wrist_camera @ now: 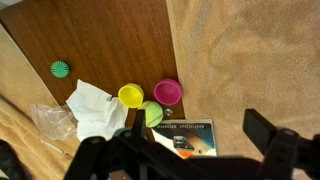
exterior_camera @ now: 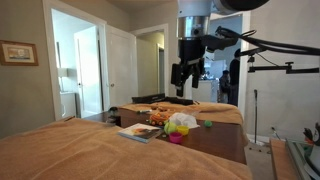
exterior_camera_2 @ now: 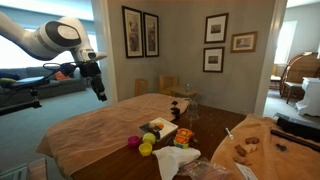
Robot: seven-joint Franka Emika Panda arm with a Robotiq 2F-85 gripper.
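My gripper [exterior_camera: 185,82] hangs high above the table, open and empty. In the wrist view its fingers [wrist_camera: 258,130] are spread wide, with bare cloth and part of a book [wrist_camera: 195,134] in the gap. Close to the left finger lie a pink cup [wrist_camera: 168,92], a yellow cup [wrist_camera: 131,95] and a light green round object [wrist_camera: 152,113]. A crumpled white cloth [wrist_camera: 97,108] lies beside them, and a green scalloped piece [wrist_camera: 60,69] sits apart on the dark wood. An orange object [exterior_camera_2: 186,136] is near the book in exterior view 2.
Tan cloth [wrist_camera: 235,60] covers much of the table, leaving a strip of bare dark wood [wrist_camera: 120,40]. Clear plastic [exterior_camera_2: 200,168] lies beside the white cloth. A black item [exterior_camera_2: 298,127] rests on the far cloth. The air around the gripper is clear.
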